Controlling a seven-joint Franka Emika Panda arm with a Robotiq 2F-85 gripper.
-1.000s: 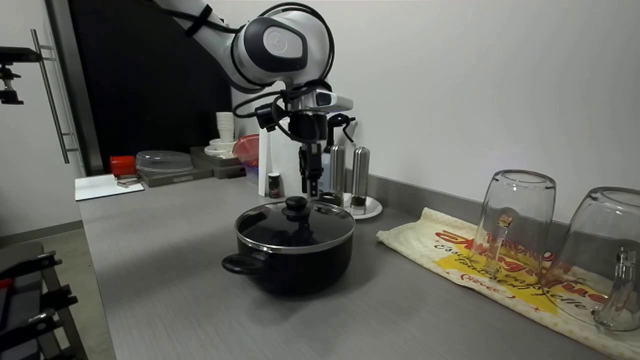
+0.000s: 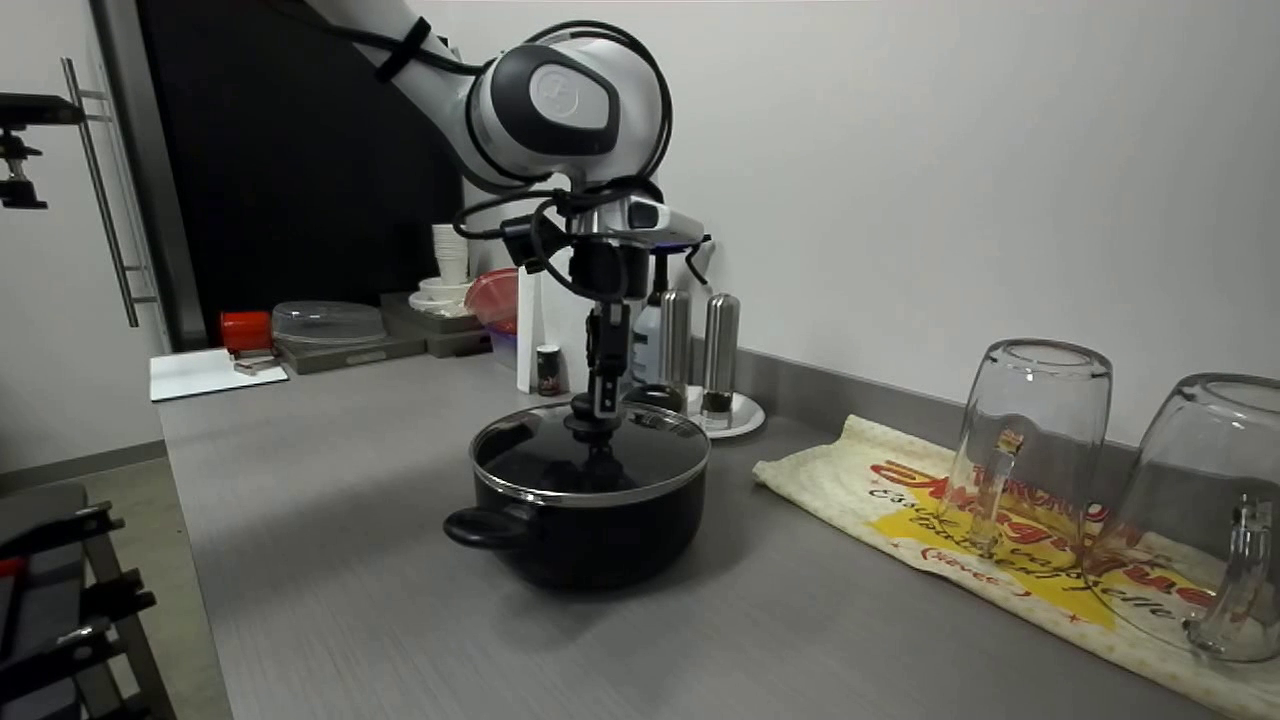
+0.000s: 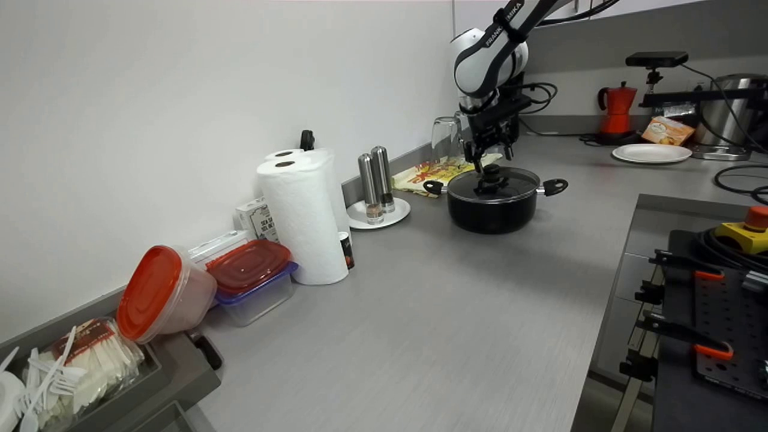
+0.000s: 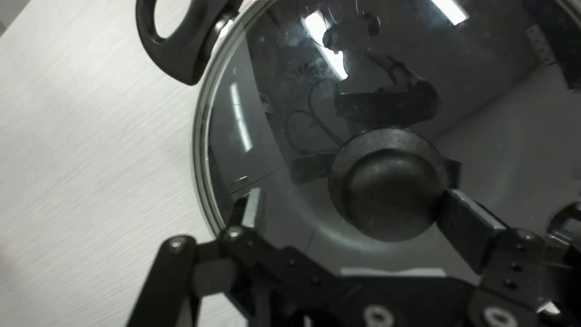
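Note:
A black pot with two side handles stands on the grey counter, its glass lid on top. At the lid's middle is a round black knob. My gripper is open just above the lid. In the wrist view the right finger is close against the knob's edge; whether it touches, I cannot tell. The left finger stands well apart from the knob, over the lid's rim side. From the second exterior view, the gripper hangs at the knob.
Behind the pot, two steel mills stand on a white plate. Upturned glass mugs rest on a printed cloth at the right. Paper towel rolls are by the wall. The counter's front strip is clear.
My gripper has come down and slightly left in the first exterior view, from above and behind the knob to the knob's level. Pot and lid have stayed in place.

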